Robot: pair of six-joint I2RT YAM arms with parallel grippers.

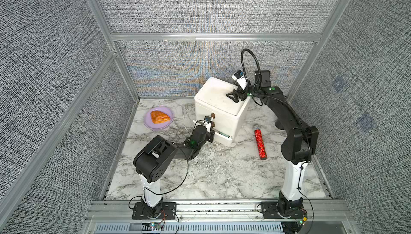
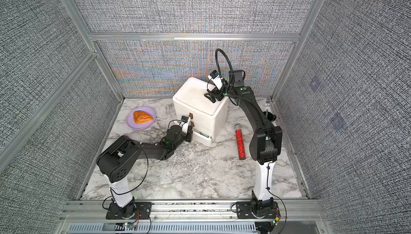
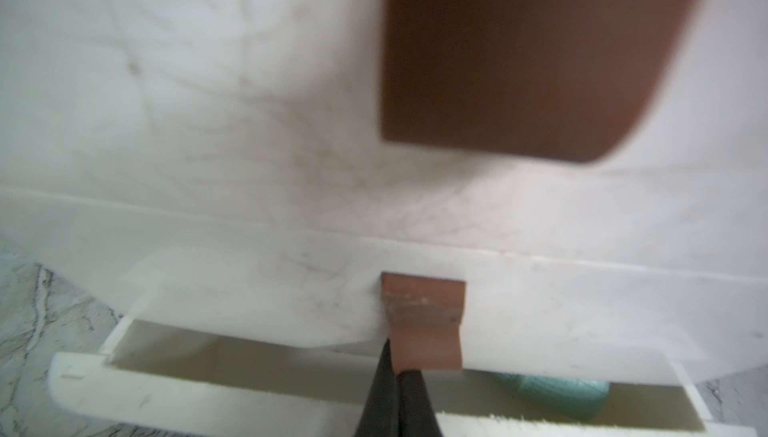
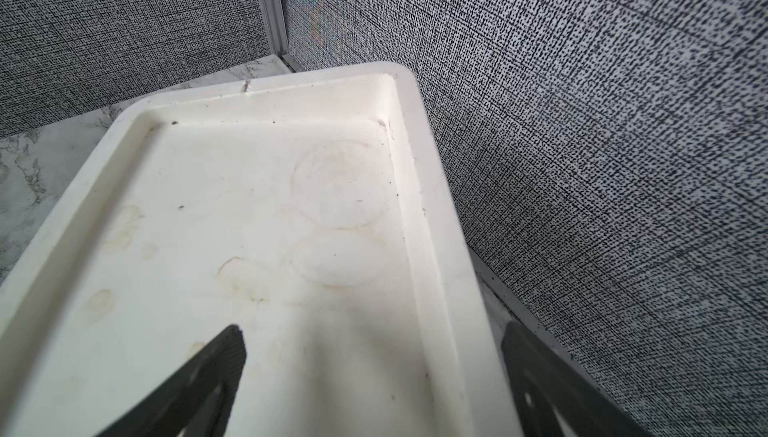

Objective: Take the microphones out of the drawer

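Note:
A white drawer box (image 1: 227, 120) stands at the table's centre, its bottom drawer (image 3: 240, 401) pulled partly out. A teal object (image 3: 560, 395) lies inside it, mostly hidden. My left gripper is shut at the bottom drawer's front, just under a small brown tab (image 3: 424, 325); nothing clearly shows between its fingers. A larger brown handle (image 3: 536, 45) fills the upper left wrist view. My right gripper is open over the box's white top (image 4: 264, 197), close to its right rim.
A purple plate (image 1: 149, 122) with an orange pastry (image 1: 159, 117) is at left of the box. A red tube (image 1: 260, 144) lies to the right. The front of the table is clear. The back wall is close behind the box.

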